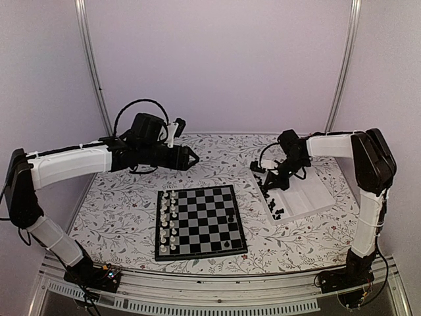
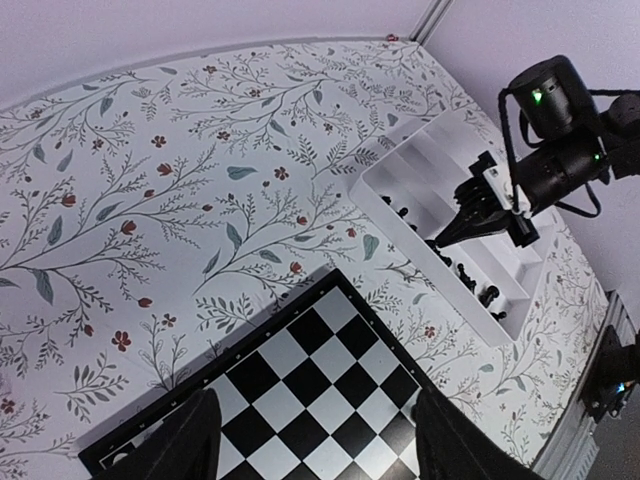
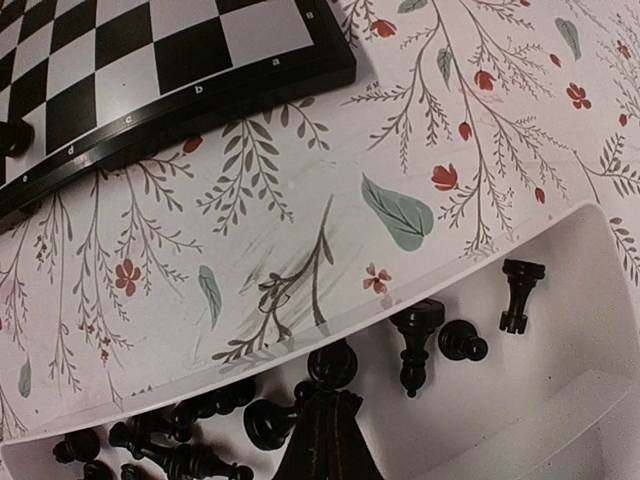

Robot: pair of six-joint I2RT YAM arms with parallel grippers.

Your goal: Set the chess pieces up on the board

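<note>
The chessboard [image 1: 201,217] holds rows of white pieces [image 1: 164,214] along its left side and a couple of black pieces [image 1: 230,218] on the right. Black pieces lie in the white tray, among them a rook [image 3: 519,293]. My right gripper is down in the tray among those pieces, shut; whether anything sits between its fingertips cannot be made out. My left gripper hangs part open above the table, back-left of the board in the top view, with nothing seen between its fingers.
The tray [image 1: 302,204] stands right of the board, with empty compartments toward its right. The patterned table is clear behind and in front of the board. Walls close in the sides and back.
</note>
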